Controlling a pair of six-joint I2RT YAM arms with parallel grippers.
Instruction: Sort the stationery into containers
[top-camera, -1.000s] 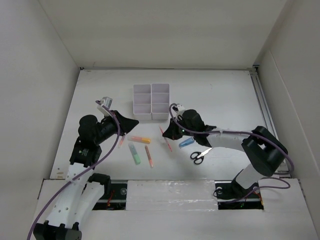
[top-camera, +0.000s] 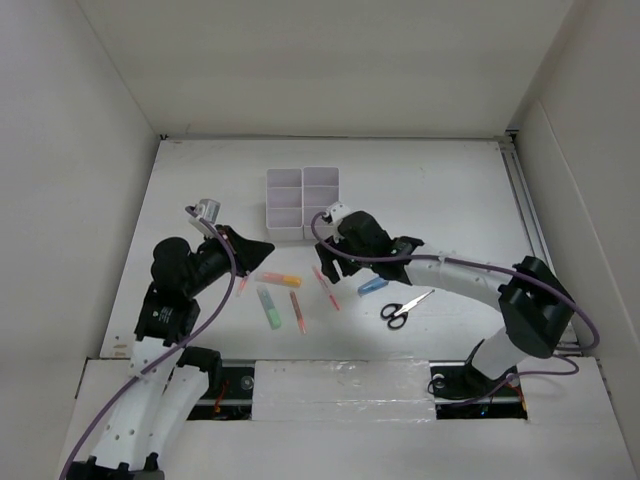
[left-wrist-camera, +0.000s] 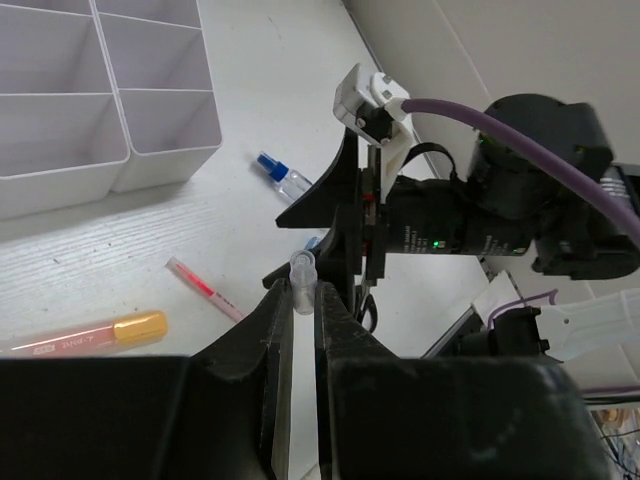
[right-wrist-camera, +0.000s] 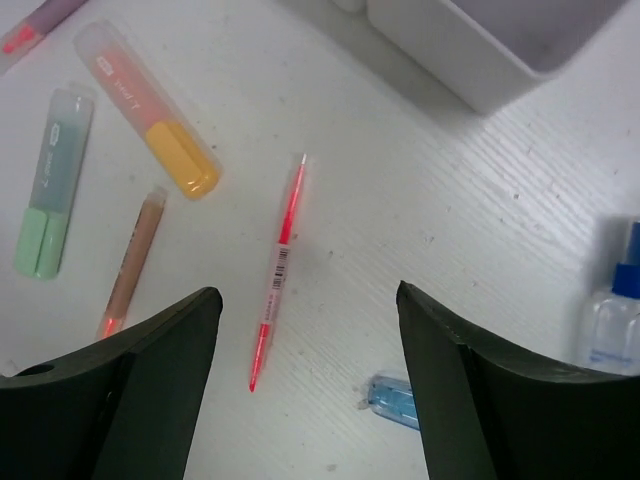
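My left gripper (top-camera: 264, 250) is shut on a small clear tube (left-wrist-camera: 303, 281), held left of the white compartment container (top-camera: 303, 203). My right gripper (top-camera: 335, 268) is open above a thin red pen (right-wrist-camera: 282, 262). Left of that lie an orange marker (right-wrist-camera: 162, 135), a green marker (right-wrist-camera: 47, 200) and a brown pen (right-wrist-camera: 132, 256). A blue-capped bottle (right-wrist-camera: 615, 320) and a blue item (right-wrist-camera: 394, 401) lie to the right. Scissors (top-camera: 396, 314) lie near the front right.
A purple-and-pink pen (right-wrist-camera: 28, 30) lies at the left wrist's side of the markers. The table (top-camera: 430, 180) is clear at the back right.
My right gripper has shifted slightly left and its fingers now stand apart over the red pen. The left arm is nearly still.
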